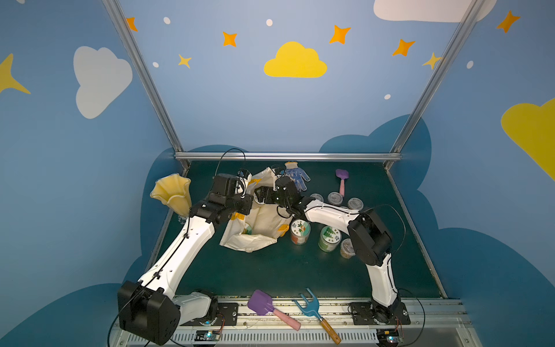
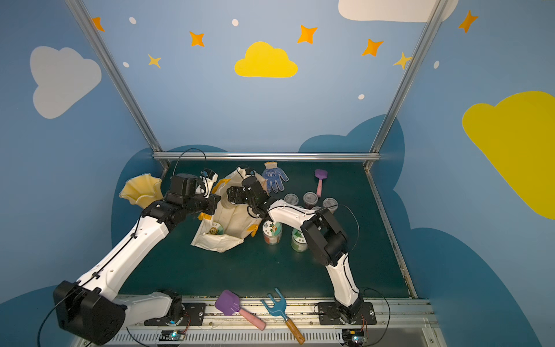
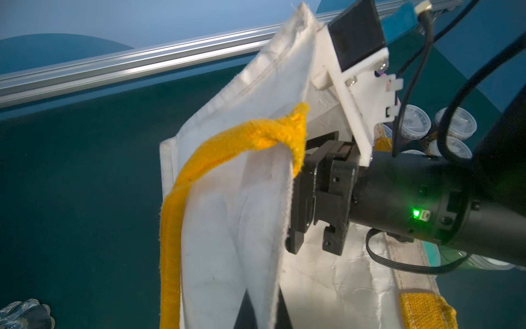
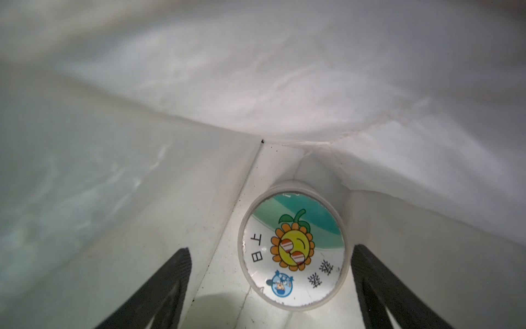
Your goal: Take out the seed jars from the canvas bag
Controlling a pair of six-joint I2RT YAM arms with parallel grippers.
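Note:
The white canvas bag [image 1: 268, 222] with yellow handles lies open on the table. My left gripper is shut on the bag's left rim, the cloth running between its fingertips. Inside the bag, a seed jar with a sunflower lid [image 4: 293, 249] stands in a corner. My right gripper is open above it, one finger to either side of the lid; contact cannot be told. In the top right view, another jar [image 2: 215, 229] sits at the bag's near end. Outside, to the right, stand an orange-labelled jar [image 1: 299, 232] and a green-labelled jar [image 1: 329, 238].
Several small clear-lidded tubs [image 1: 334, 199] stand right of the bag, partly behind my right arm. A blue glove [image 1: 297, 175] and purple shovel [image 1: 342, 178] lie at the back. Another shovel [image 1: 263, 303] and a blue fork [image 1: 311, 307] lie in front. The front-middle table is bare.

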